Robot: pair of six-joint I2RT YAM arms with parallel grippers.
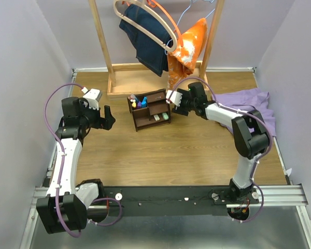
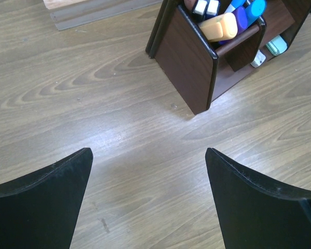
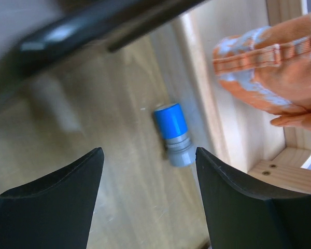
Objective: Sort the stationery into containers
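A dark wooden organizer (image 1: 145,122) at the centre holds markers (image 2: 220,27) in its upper compartment and small pale items (image 2: 277,45) below. Beside it, my right gripper (image 1: 179,107) hangs with nothing held; in the right wrist view a blue-and-silver cylinder (image 3: 171,124) lies beyond its fingertips, against a pale wooden rail. The gripper is part open. My left gripper (image 1: 102,118) is open and empty to the organizer's left, over bare floor.
A wooden rack (image 1: 112,78) with hanging dark and orange garments stands behind. A purple cloth (image 1: 251,98) lies at the right. The front of the table is clear.
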